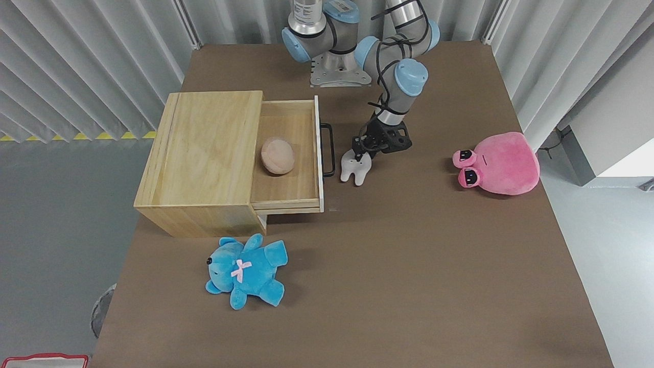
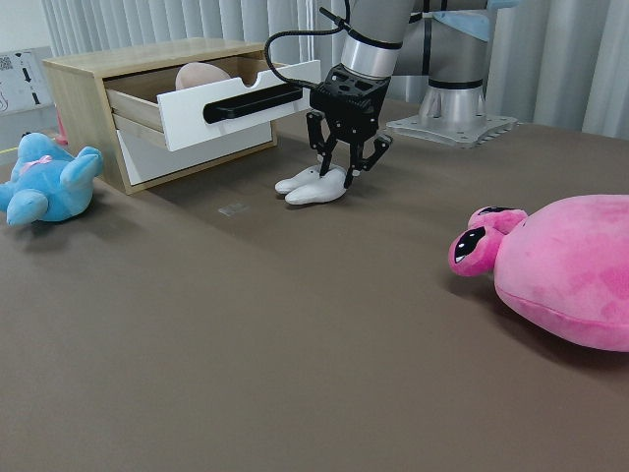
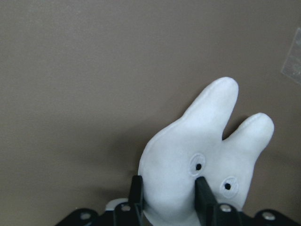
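Observation:
A white tooth-shaped plush (image 1: 356,168) with two eyes lies on the table beside the open drawer's handle. My gripper (image 2: 338,172) is down over it, fingers straddling its upper body; in the wrist view the plush (image 3: 211,146) sits between the black fingers, which press into it, though whether they are fully closed on it is hard to tell. The wooden drawer box (image 1: 196,153) stands left, its drawer pulled out with a pale round ball (image 1: 277,155) inside.
A blue bear (image 1: 245,270) lies in front of the box. A pink plush (image 1: 504,164) lies at the right. The front and middle of the table (image 1: 417,282) are clear.

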